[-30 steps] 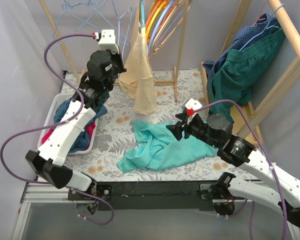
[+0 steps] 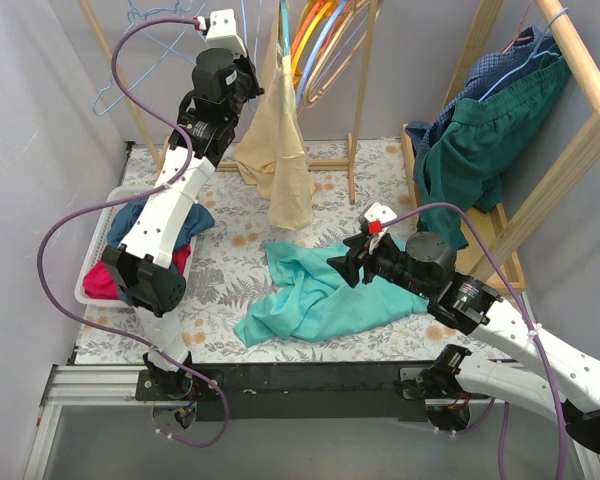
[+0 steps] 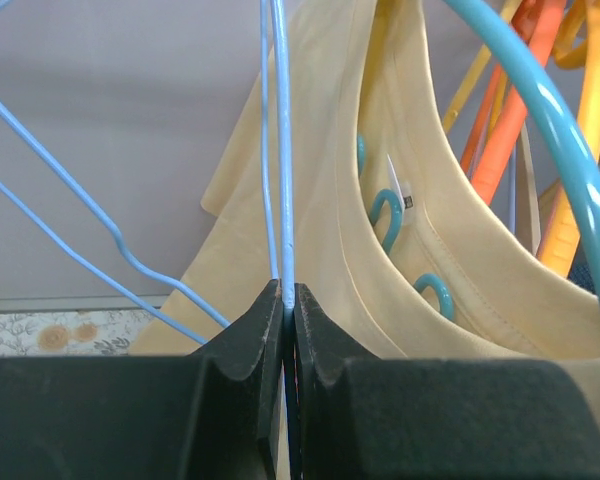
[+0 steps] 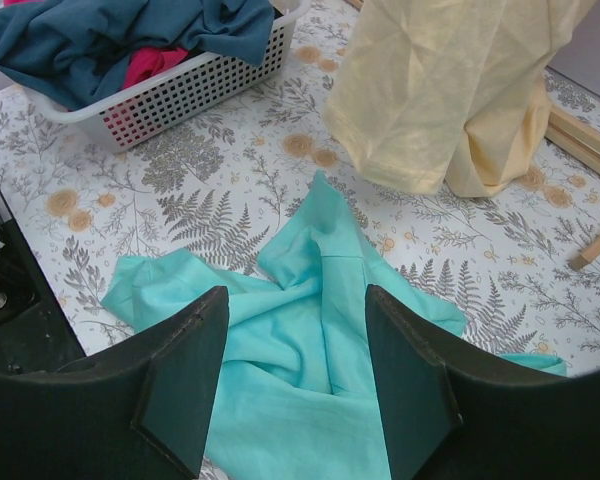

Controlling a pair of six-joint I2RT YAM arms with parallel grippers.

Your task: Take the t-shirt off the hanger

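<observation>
A beige t-shirt point(image 2: 286, 150) hangs from a teal hanger point(image 3: 555, 120) at the back middle; its open neck and a small tag show in the left wrist view. Beside the shirt, my left gripper is shut on a thin blue wire hanger point(image 3: 286, 180), whose wire runs between the fingertips. From above, that gripper's tips are close to the shirt's left edge, and whether they touch cannot be told. Over the turquoise cloth point(image 2: 325, 300) on the table, my right gripper stands open and empty.
More blue wire hangers point(image 2: 158, 50) hang at the back left, coloured hangers point(image 2: 320, 40) at the back right of the shirt. A white basket point(image 2: 92, 260) of clothes stands left. Green shorts point(image 2: 490, 135) hang from a wooden rack point(image 2: 565, 165) on the right.
My left arm has swung to the right, bringing its gripper closer to the beige shirt. The right arm has shifted only slightly left. The shirt looks about the same.
</observation>
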